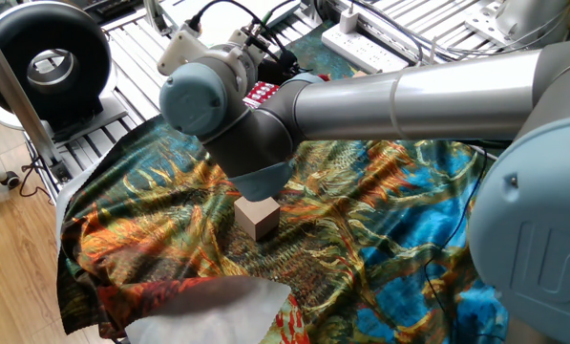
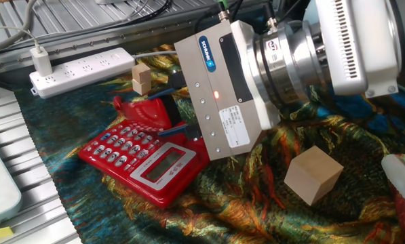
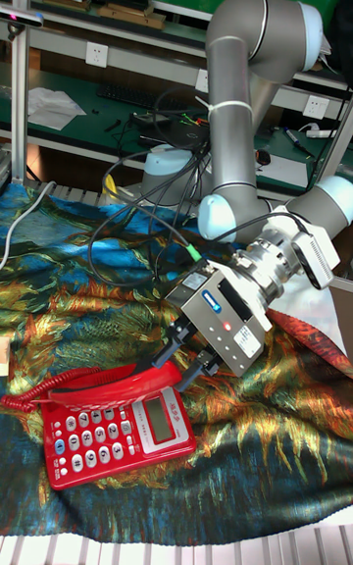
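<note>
A red desk telephone (image 2: 131,163) with a keypad and small display lies on the patterned cloth. Its red handset (image 2: 144,114) rests along one side of the body, with the coiled cord at one end. My gripper (image 2: 167,112) reaches in from the right in exterior view 2, its two dark fingers apart and one end of the handset between them. In exterior view 3 the gripper (image 3: 176,368) is at the handset's (image 3: 105,387) right end. Whether the fingers press on the handset cannot be made out. Exterior view 1 hides the fingers behind the arm.
A wooden cube (image 2: 313,175) sits on the cloth under the arm, with smaller wooden blocks (image 2: 141,79) near the white power strip (image 2: 83,72). Cables hang by the arm in exterior view 3. Open cloth (image 3: 261,471) lies right of the telephone there.
</note>
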